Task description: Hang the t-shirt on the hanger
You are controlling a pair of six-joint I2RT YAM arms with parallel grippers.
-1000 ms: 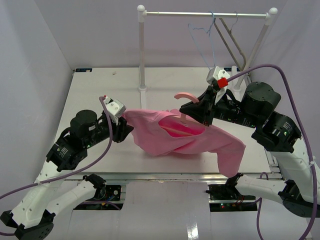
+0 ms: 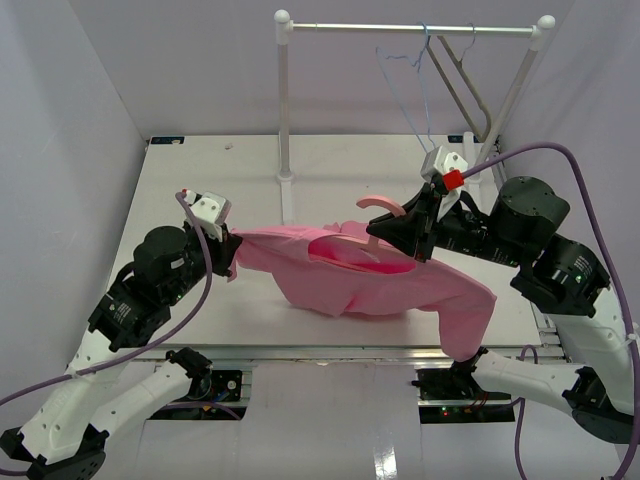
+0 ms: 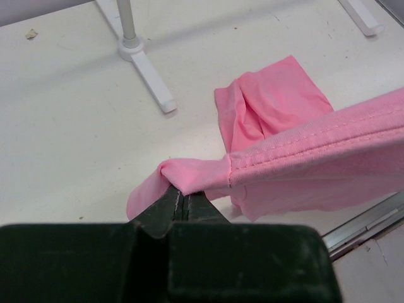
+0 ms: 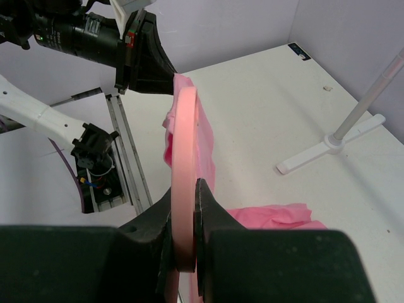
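Observation:
The pink t shirt (image 2: 340, 285) is stretched between my grippers, its collar opening facing up and part of it lying on the table. My left gripper (image 2: 228, 245) is shut on the shirt's edge at the left; in the left wrist view the fabric (image 3: 284, 151) runs from its fingertips to the right. My right gripper (image 2: 390, 225) is shut on the pink hanger (image 4: 185, 145), whose hook (image 2: 380, 202) sticks up above the shirt while its lower part goes into the opening.
A white rack (image 2: 330, 27) stands at the back with blue and grey hangers (image 2: 455, 75) on its bar. The white table (image 2: 190, 200) is clear at the back left. My own two arms' lower links run low along the front edge.
My left gripper has moved left, pulling the shirt's left part out with it. My right gripper and the hanger have shifted slightly to the right.

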